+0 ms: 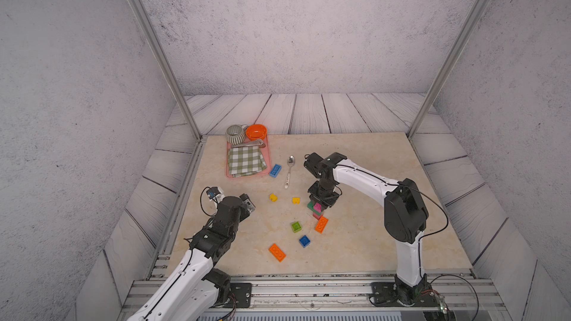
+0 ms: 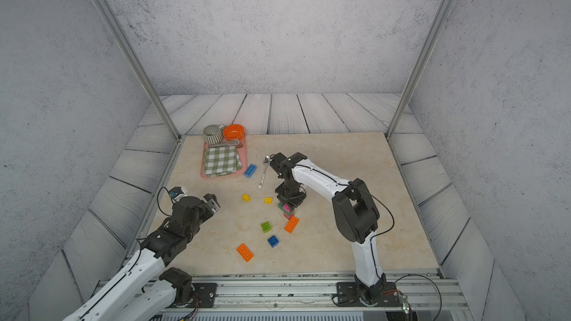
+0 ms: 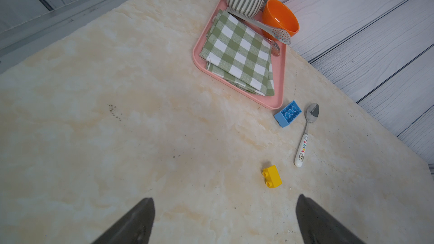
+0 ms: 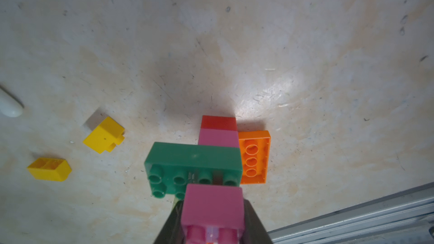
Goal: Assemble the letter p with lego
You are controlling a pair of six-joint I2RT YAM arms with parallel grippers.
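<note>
My right gripper is shut on a pink brick [image 4: 212,203], held low over the table's middle. Just beyond it in the right wrist view sits a green brick [image 4: 194,156], on top of a pink and a red brick [image 4: 218,136]. An orange brick [image 4: 255,171] lies beside them, studs down. Two yellow bricks [image 4: 101,137] lie to the left. A lime brick [image 1: 296,226], a dark blue brick [image 1: 304,240] and another orange brick [image 1: 276,252] are nearer the front. My left gripper hangs open over the left side, with nothing between its fingers.
At the back left a pink tray [image 3: 271,101] holds a checked cloth, mug, orange bowl and utensils. A light blue brick [image 3: 287,113] and a spoon [image 3: 303,149] lie beside it. The back right of the table is clear.
</note>
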